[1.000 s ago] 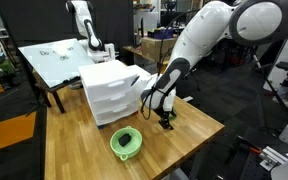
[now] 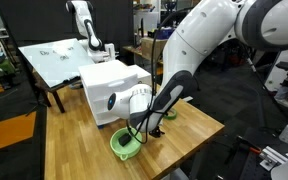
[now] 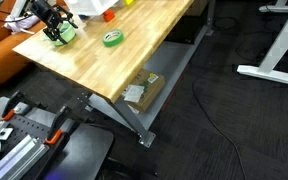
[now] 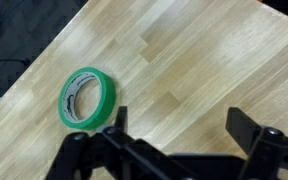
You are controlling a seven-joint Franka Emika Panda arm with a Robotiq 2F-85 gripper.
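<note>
A roll of green tape (image 4: 107,99) lies flat on the wooden table, left of my gripper in the wrist view. The fingers stand wide apart, with only bare table between them. In exterior view 1 the gripper (image 2: 150,132) is above the table, close to the right side of a green bowl (image 2: 129,151). Something dark (image 2: 124,139) rests inside that bowl. The tape (image 2: 170,115) shows to the right of the gripper there, and exterior view 2 has the tape (image 3: 113,38) near the table's edge.
A white drawer unit (image 2: 112,78) stands behind the bowl. Bare wood (image 2: 74,150) stretches left of the bowl. Under the table, a cardboard box (image 3: 142,92) sits on a shelf.
The arm and gripper have moved left, away from the tape and toward the green bowl. Bowl and tape appear to have stayed in place.
</note>
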